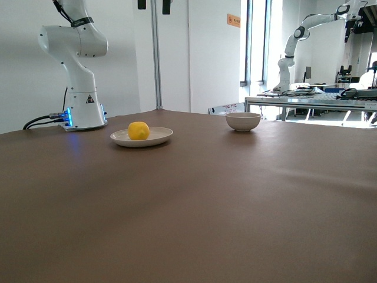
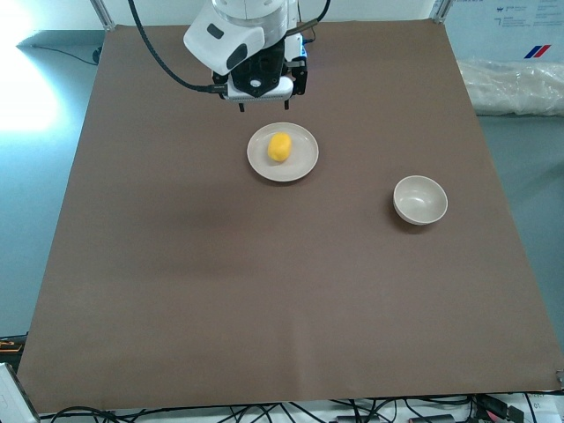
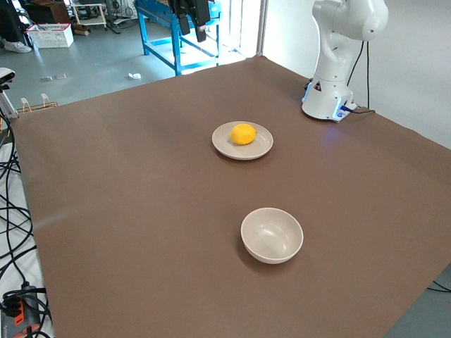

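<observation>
A yellow lemon (image 2: 279, 147) (image 1: 139, 131) (image 3: 243, 134) rests on a round light plate (image 2: 301, 159) (image 1: 161, 134) (image 3: 252, 151). To its right in the left view, a small white bowl (image 2: 420, 199) (image 1: 242, 121) (image 3: 272, 235) stands empty on the brown table. My gripper (image 2: 263, 106) is raised behind and above the plate, its black fingers pointing down, apart from both dishes. Only its black tips show at the top edge of the top and right views. It is open.
The brown table (image 2: 273, 291) is otherwise bare, with wide free room around the dishes. My white arm base (image 3: 328, 95) stands at the back edge with cables. Cables also run along the table's outer edge.
</observation>
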